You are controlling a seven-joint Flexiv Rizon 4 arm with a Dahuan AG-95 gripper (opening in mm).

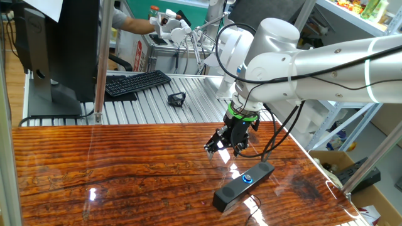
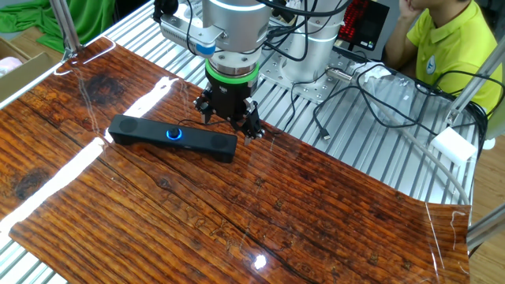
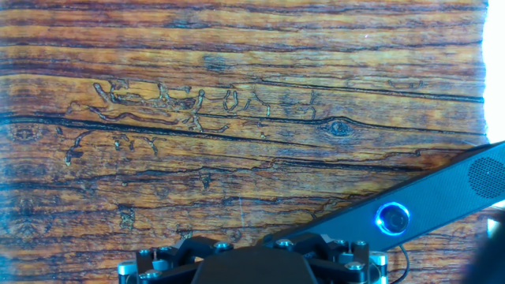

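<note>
A long black speaker bar (image 1: pixel 244 186) lies on the glossy wooden table top, its round knob ringed in blue light. In the second exterior view the speaker (image 2: pixel 172 139) has its right end close to my gripper (image 2: pixel 229 128), which hangs over the table near the back edge. The wrist view shows the speaker (image 3: pixel 426 193) running diagonally at the lower right, its near end partly hidden behind the gripper. The fingers stand wide apart at the bottom of that view, with bare wood and the speaker's near end visible between and ahead of them.
Bare wooden table top (image 1: pixel 119 169) stretches away from the speaker. Behind it, on a ribbed metal surface, lie a keyboard (image 1: pixel 137 82) and a small black object (image 1: pixel 176 99) beside a monitor. Loose cables (image 2: pixel 323 130) trail near the arm's base. A person in yellow (image 2: pixel 450 51) sits behind.
</note>
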